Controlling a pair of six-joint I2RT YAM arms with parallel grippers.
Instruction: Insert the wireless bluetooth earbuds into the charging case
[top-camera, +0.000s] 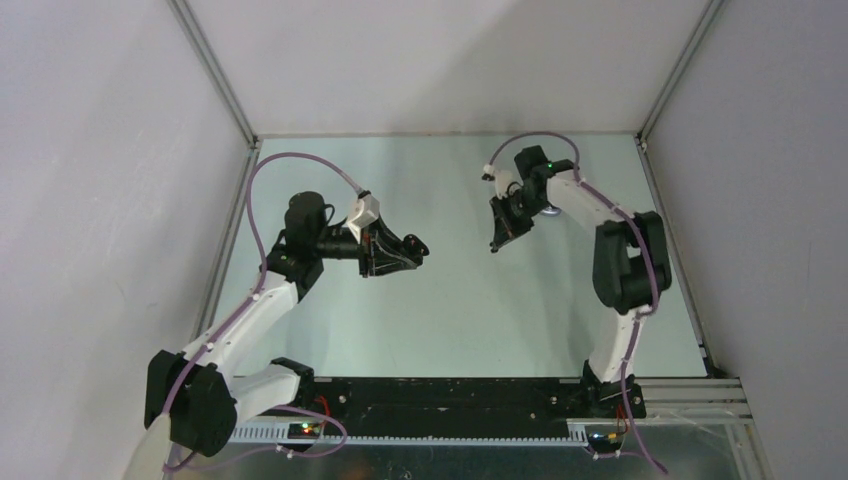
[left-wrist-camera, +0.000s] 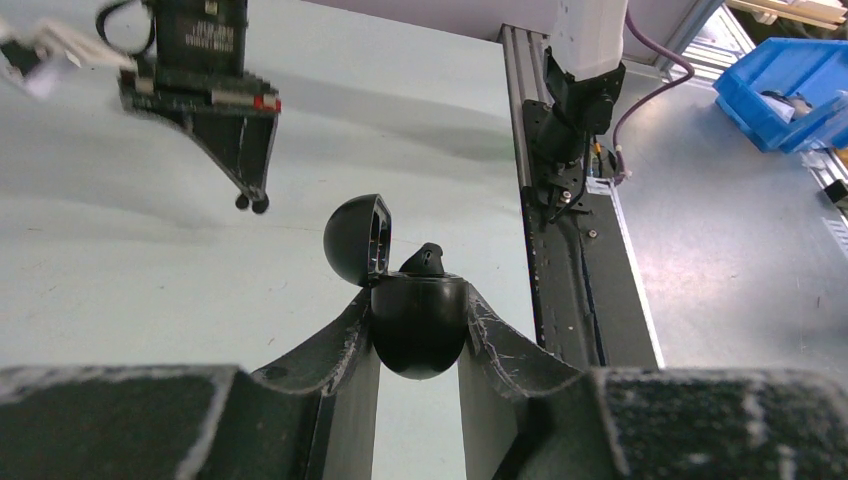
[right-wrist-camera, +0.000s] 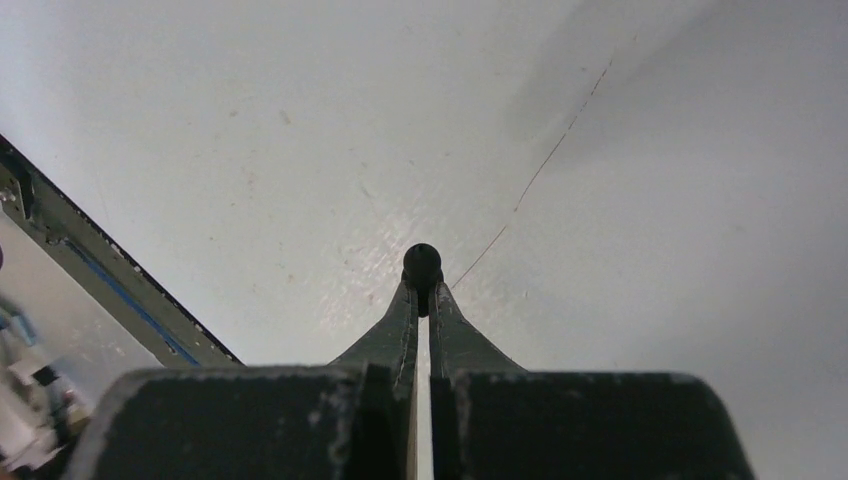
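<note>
In the left wrist view, the round black charging case (left-wrist-camera: 420, 325) is pinched in my left gripper, its lid (left-wrist-camera: 350, 240) swung open. A black earbud (left-wrist-camera: 424, 260) pokes up from inside the case. My right gripper is shut on another small black earbud (right-wrist-camera: 422, 264), whose round end sticks out past the fingertips. Seen from the top, the left gripper (top-camera: 405, 258) and the case are held over the middle of the table, and the right gripper (top-camera: 495, 245) stays apart to their right.
The pale table (top-camera: 450, 320) is bare between and in front of the arms. Side walls (top-camera: 100, 200) close in both sides. In the left wrist view, a blue bin (left-wrist-camera: 790, 95) sits beyond the table.
</note>
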